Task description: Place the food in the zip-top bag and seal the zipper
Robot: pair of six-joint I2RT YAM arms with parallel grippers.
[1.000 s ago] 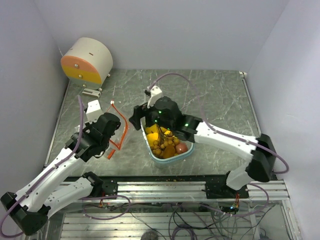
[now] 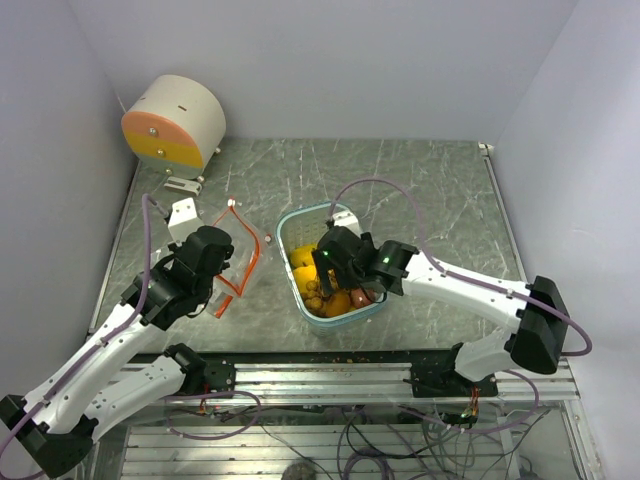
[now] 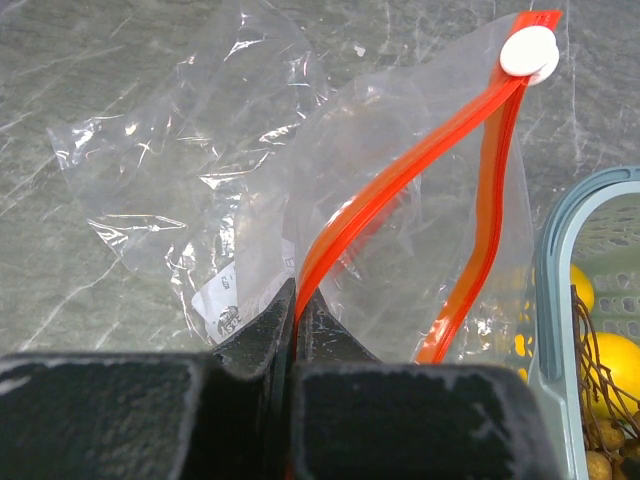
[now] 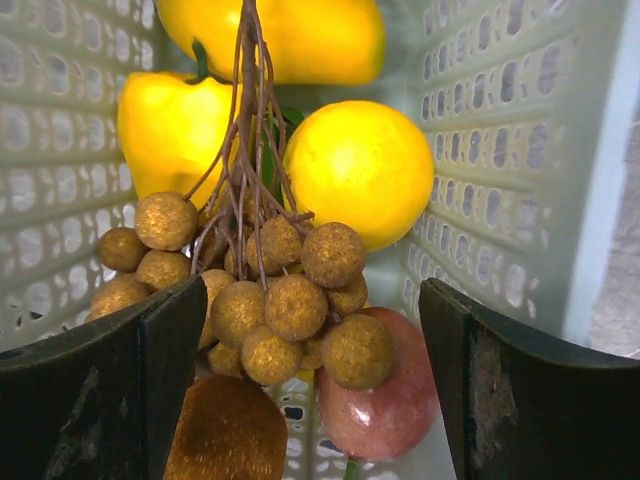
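Note:
My left gripper is shut on the rim of the clear zip top bag (image 3: 380, 140), whose orange zipper (image 3: 385, 190) curves apart, with a white slider at its far end. The light-blue basket (image 2: 300, 220) holds yellow peppers (image 4: 175, 135), a yellow round fruit (image 4: 360, 175), a bunch of brown longans (image 4: 295, 305) on twigs, a red fruit (image 4: 375, 410) and a brown item (image 4: 225, 430). My right gripper stands open down in the basket, its fingers either side of the longans.
A cream cylindrical appliance (image 2: 170, 120) with orange and yellow end stands at the back left. Grey counter (image 2: 430, 210) is clear behind and right of the basket. Walls close in at both sides.
The right arm has moved from between bag and basket, rightward and down into the basket over the food. The left arm shifted slightly.

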